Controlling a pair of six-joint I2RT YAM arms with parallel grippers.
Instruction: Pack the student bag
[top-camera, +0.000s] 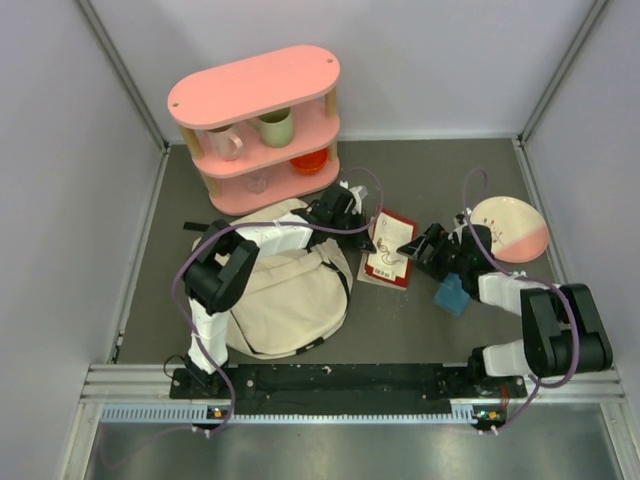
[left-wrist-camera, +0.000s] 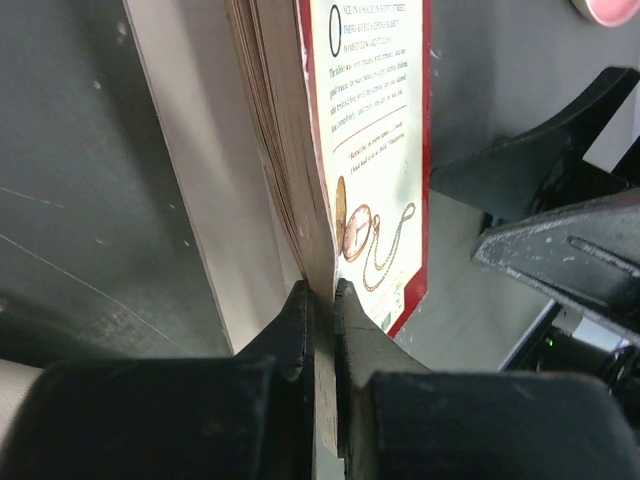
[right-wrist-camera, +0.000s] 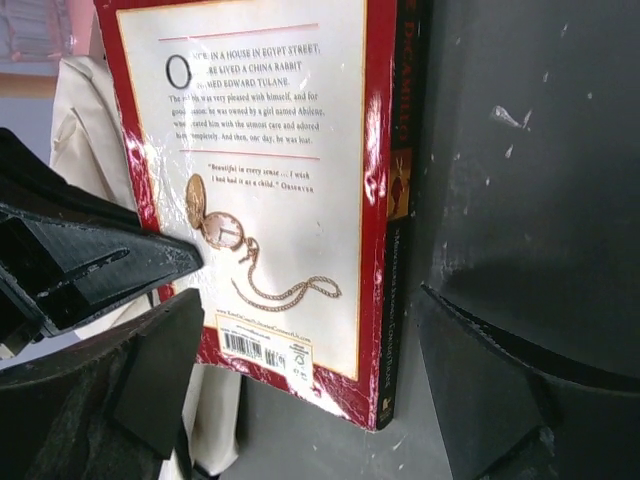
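Observation:
A red-bordered book (top-camera: 390, 245), back cover showing, lies tilted on the table right of the cream cloth bag (top-camera: 290, 305). My left gripper is shut on the book's page edge, the side facing the bag. Beneath, a pale flat piece (left-wrist-camera: 215, 180) lies partly covered. On the book's spine side, my right gripper stands open. Its fingers (right-wrist-camera: 490, 370) are apart, the near part of the book showing between them, and I see no grip on it. The bag lies flat, partly hidden under the left arm.
A pink shelf (top-camera: 255, 90) with mugs and a red bowl (top-camera: 310, 161) stands at the back left. A blue item (top-camera: 452, 296) and a round pink-and-cream plate (top-camera: 510, 229) lie at the right. Table in front of the book is clear.

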